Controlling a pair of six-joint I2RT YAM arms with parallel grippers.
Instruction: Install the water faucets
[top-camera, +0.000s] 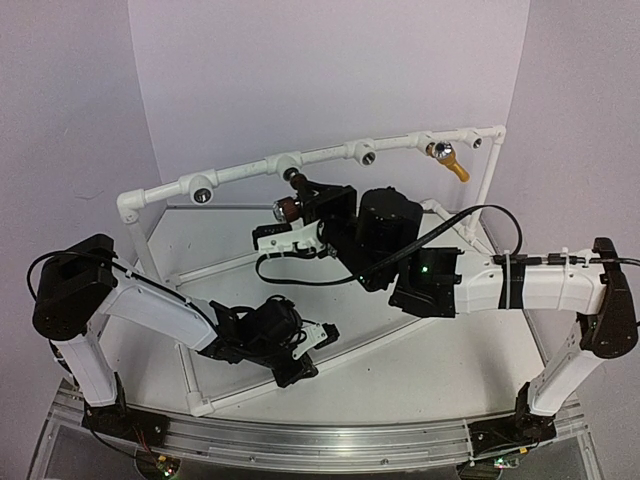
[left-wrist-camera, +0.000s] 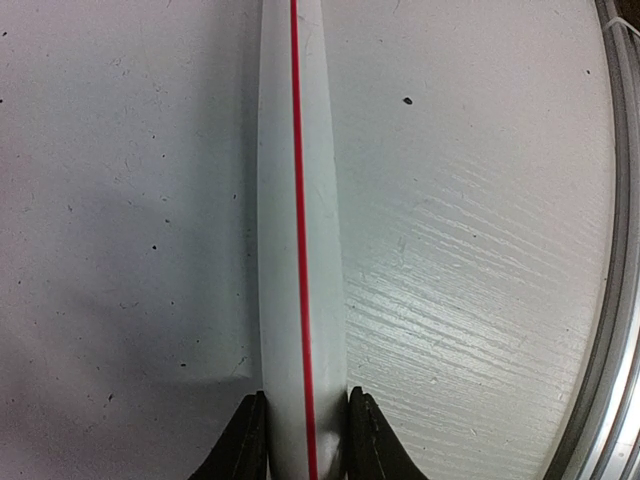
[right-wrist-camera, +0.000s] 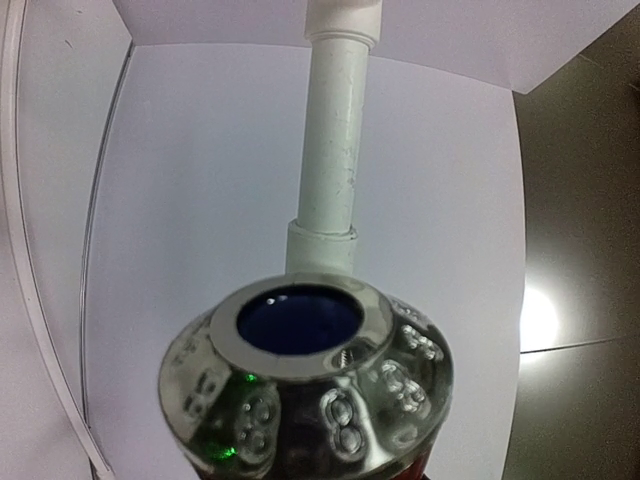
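A dark faucet with a chrome knob (top-camera: 287, 210) is in the grip of my right gripper (top-camera: 308, 203). In the top view its dark end (top-camera: 293, 174) meets the second socket from the left (top-camera: 284, 163); how far it enters cannot be seen. The round chrome knob (right-wrist-camera: 315, 375) fills the lower part of the right wrist view, hiding the fingers behind it. On the lower front rail, a white pipe with a red stripe (left-wrist-camera: 303, 220), my left gripper is shut, one finger against each side. An orange faucet (top-camera: 455, 167) hangs on the upper rail at right.
Bare sockets open forward on the upper rail: the far-left socket (top-camera: 201, 190), the middle socket (top-camera: 366, 154) and the far-right socket (top-camera: 474, 142). The right arm (top-camera: 540, 284) stretches across the frame. White floor board lies clear at lower right.
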